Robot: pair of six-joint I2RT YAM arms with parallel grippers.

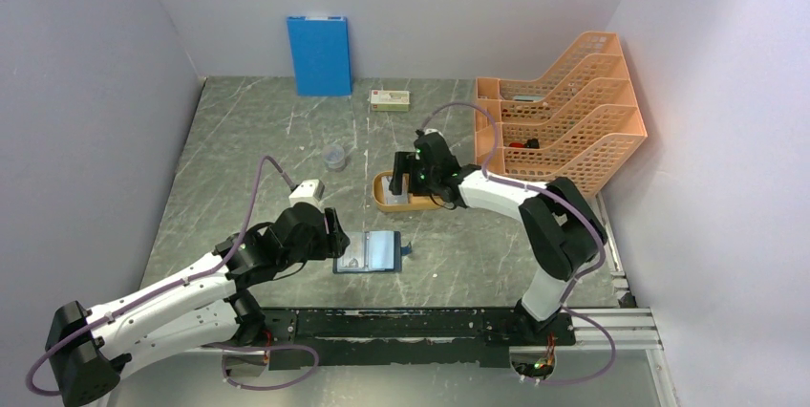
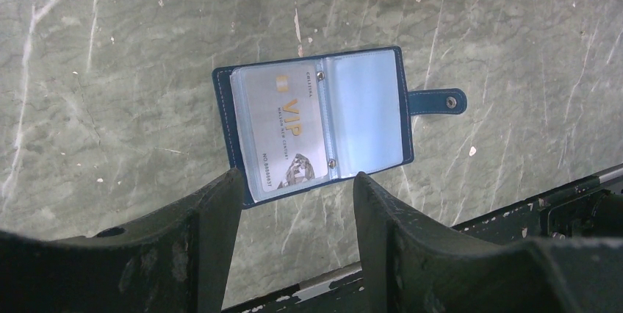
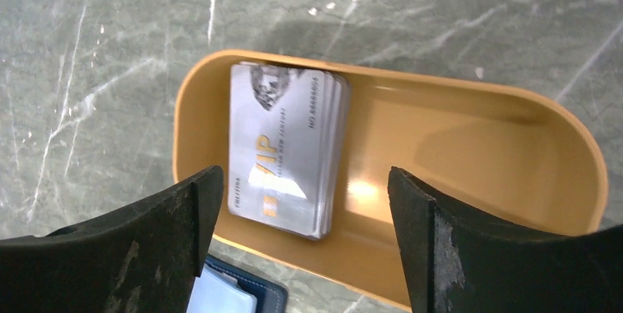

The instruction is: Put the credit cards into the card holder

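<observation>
The blue card holder (image 2: 367, 111) lies open flat on the table, its strap out to the right in the left wrist view. A silver VIP card (image 2: 283, 122) shows in its left-hand sleeve. Near the holder's front edge, my left gripper is open with nothing between its fingers. A stack of silver cards (image 3: 279, 148) lies at one end of the tan tray (image 3: 470, 144). Over that tray, my right gripper is open, its fingers apart and the cards seen between and beyond them.
A small clear cup (image 1: 333, 157) stands left of the tray. Behind are a small box (image 1: 390, 100) and a blue panel (image 1: 321, 56). An orange rack (image 1: 573, 106) fills the back right. Bare table lies left of the holder.
</observation>
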